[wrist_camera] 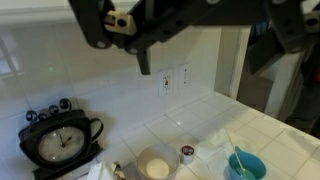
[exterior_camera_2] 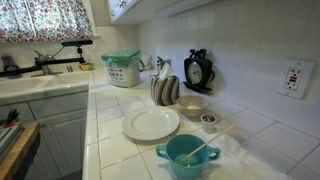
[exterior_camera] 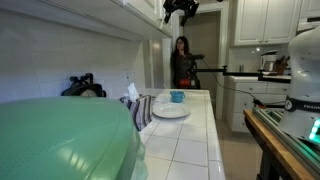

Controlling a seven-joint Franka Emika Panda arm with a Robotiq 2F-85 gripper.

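My gripper (exterior_camera: 177,18) is high above the far part of the counter in exterior view 1, close to the upper cabinets. Its dark fingers are spread apart at the top of the wrist view, with nothing between them. A teal two-handled pot (exterior_camera_2: 187,156) with a pale stick in it stands at the counter's near end. Beside it lies a round white plate (exterior_camera_2: 151,123). Behind are a beige bowl (exterior_camera_2: 192,106) and a small white cup (exterior_camera_2: 208,123) with dark contents. The wrist view looks down on the bowl (wrist_camera: 156,164) and pot (wrist_camera: 246,166), well below the fingers.
A black clock (exterior_camera_2: 203,73) and a striped holder (exterior_camera_2: 165,91) stand by the tiled wall. A white basket with a green lid (exterior_camera_2: 122,54) is farther along the counter. Upper cabinets (exterior_camera: 110,15) overhang the wall side. Bare tiles (exterior_camera: 190,150) lie in front of the plate.
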